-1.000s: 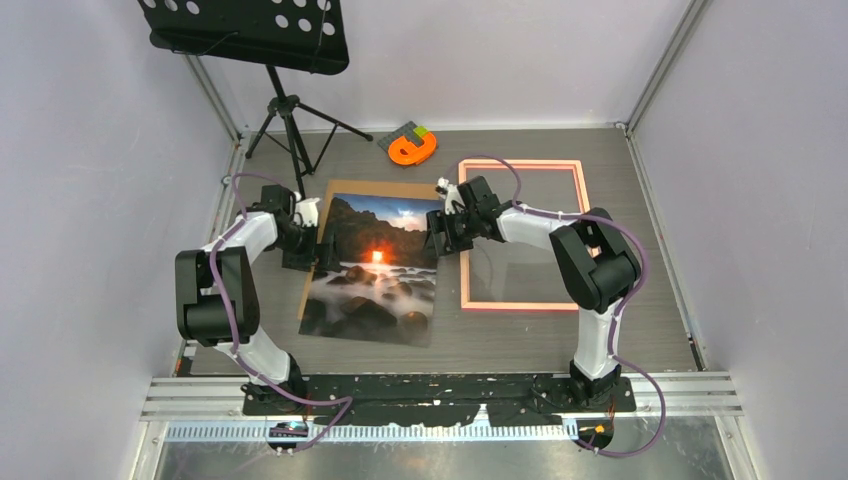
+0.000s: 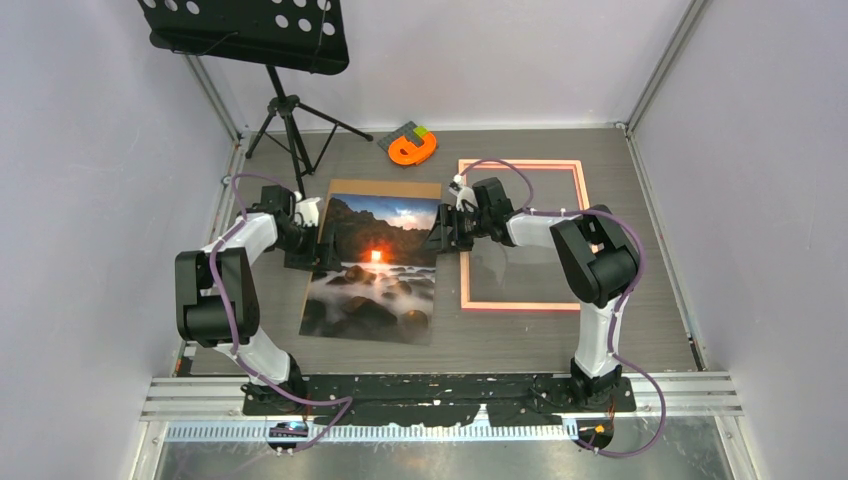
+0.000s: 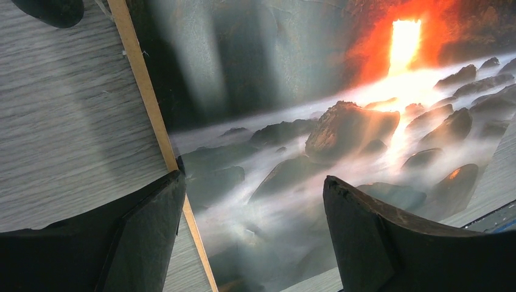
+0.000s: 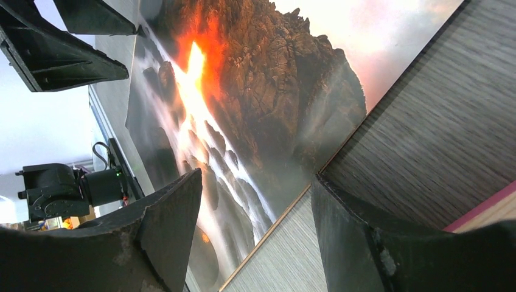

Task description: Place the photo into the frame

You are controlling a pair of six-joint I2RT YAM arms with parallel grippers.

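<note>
The photo point(image 2: 372, 290), a sunset over misty rocks, lies on a slightly larger brown board point(image 2: 385, 187) left of the wooden frame point(image 2: 520, 306). At its left edge my left gripper point(image 2: 329, 254) stands part open. In the left wrist view one of its fingers point(image 3: 137, 228) reaches the board's edge, the other hangs over the picture. My right gripper point(image 2: 437, 237) is at the opposite edge, also part open. The right wrist view has one finger point(image 4: 170, 225) over the photo and the other at the edge line. Whether any fingertips touch is hard to tell.
A black stand point(image 2: 290, 110) rises behind the photo at the left. Near the back wall lies an orange object point(image 2: 412, 150) with a grey-green part. My right arm spans the frame; the floor in front is clear.
Over the last second my right gripper has shifted slightly to the right at the photo's edge. The left arm and the photo look almost unmoved.
</note>
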